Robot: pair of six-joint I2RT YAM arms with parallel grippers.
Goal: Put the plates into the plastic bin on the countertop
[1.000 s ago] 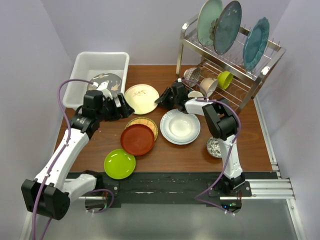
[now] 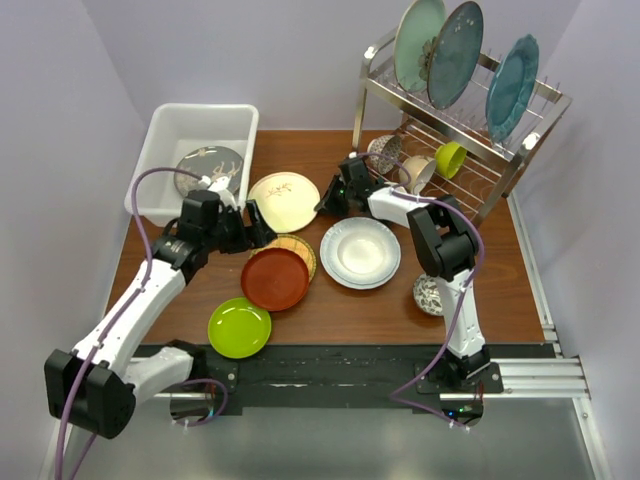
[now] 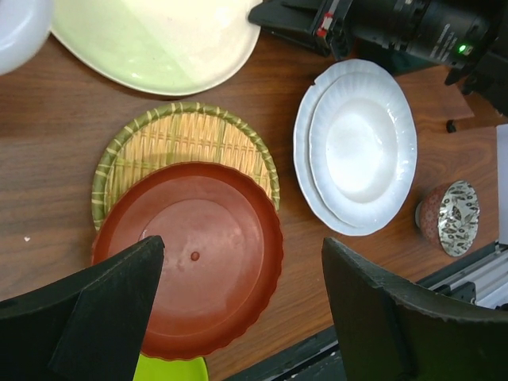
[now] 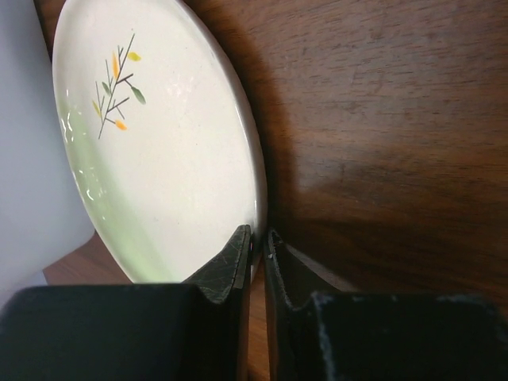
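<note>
The white bin [image 2: 150, 150] holds a grey patterned plate [image 2: 200, 160]. My right gripper [image 2: 322, 205] is at the right rim of a cream plate [image 4: 159, 135] with a branch pattern; its fingertips are close together at the rim, grip unclear. My left gripper [image 2: 262, 225] stands open above a red plate [image 3: 198, 254], which rests on a woven mat [image 3: 159, 135]. White stacked plates [image 2: 360, 250] lie right of these, a green plate [image 2: 238, 326] at the front.
A metal rack [image 2: 540, 120] at the back right holds upright plates and several cups. A patterned bowl [image 2: 427, 295] sits at the right front. Bare wood shows at the counter's left front.
My left gripper has moved slightly toward the front and right, over the mat and red plate. My right gripper has barely moved.
</note>
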